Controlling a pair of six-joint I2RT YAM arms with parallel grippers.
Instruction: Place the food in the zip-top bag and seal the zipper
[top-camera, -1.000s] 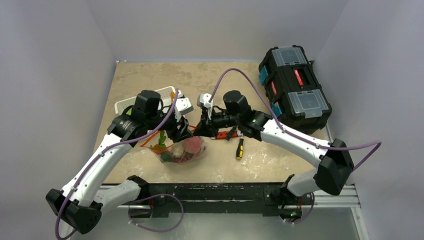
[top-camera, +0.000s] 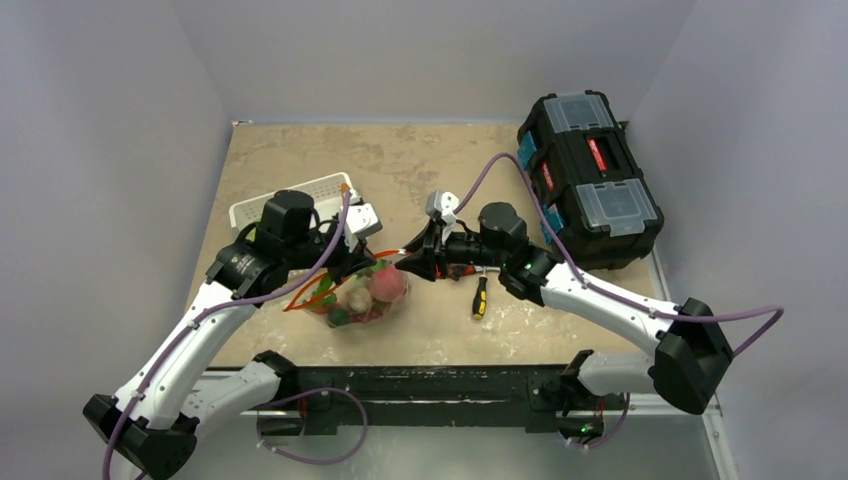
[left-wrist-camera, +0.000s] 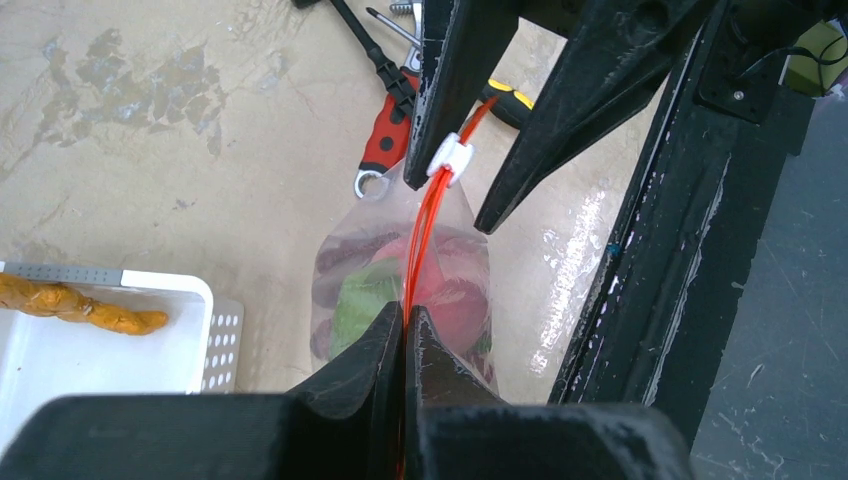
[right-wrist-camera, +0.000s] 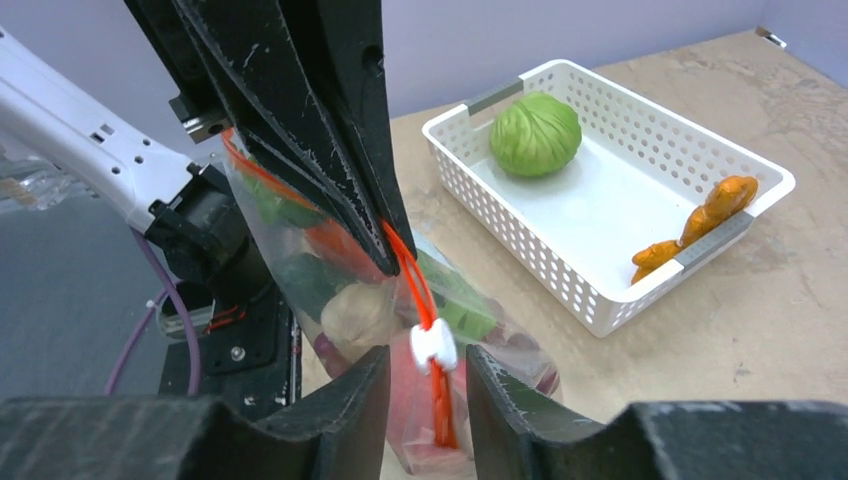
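Note:
The clear bag (top-camera: 365, 300) lies full of food on the table, with pink, green and pale pieces showing through its plastic. An orange-red zipper strip (left-wrist-camera: 425, 235) runs along its mouth and carries a white slider (left-wrist-camera: 452, 157). My left gripper is shut on that strip, left of the slider. At the strip's right part, my right gripper has its fingers (left-wrist-camera: 510, 190) part-way apart. The slider (right-wrist-camera: 433, 344) lies in the space between them, and gaps show beside it. In the top view the arms hide part of the bag's mouth.
A white basket (right-wrist-camera: 520, 255) behind the bag holds a green cabbage (right-wrist-camera: 536, 135) and a brown bread-like piece (right-wrist-camera: 700, 225). Tools, including a screwdriver (top-camera: 480, 297), lie right of the bag. A black toolbox (top-camera: 592, 175) stands at the back right.
My right gripper has moved right, away from my left one, and a gap has opened between them. The left gripper has shifted slightly left. Orange strip now shows between the two grippers.

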